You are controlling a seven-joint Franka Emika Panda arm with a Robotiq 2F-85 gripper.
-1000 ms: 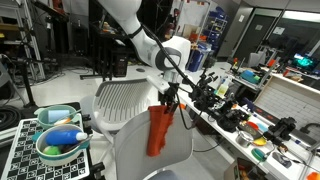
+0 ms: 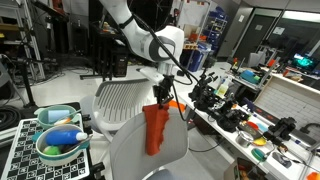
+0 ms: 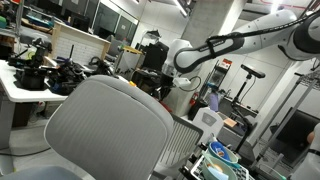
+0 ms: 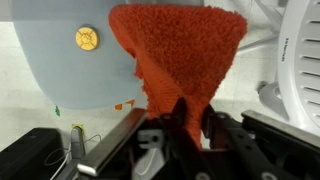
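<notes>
A red-orange cloth (image 2: 156,130) hangs down in front of a grey chair panel (image 2: 128,150) in the first exterior view. My gripper (image 2: 163,101) is at its upper end, shut on the cloth. From the wrist, the cloth (image 4: 180,50) fans out wide beyond the fingers and narrows to a bunch where my gripper pinches it. It covers part of the grey panel (image 4: 70,60), which has a round yellow knob. In the second exterior view, a large grey chair back (image 3: 105,120) stands in front and hides most of the cloth.
A white slatted chair back (image 2: 122,100) stands close to the arm. At the left, bowls (image 2: 62,140) with several items sit on a black rack. A cluttered table (image 2: 265,135) runs along the right. Pale floor (image 4: 40,125) shows below the panel in the wrist view.
The arm and gripper have shifted a little to the left since about a second ago. The cloth's top has moved with them, still held. Before that, hardly any motion shows.
</notes>
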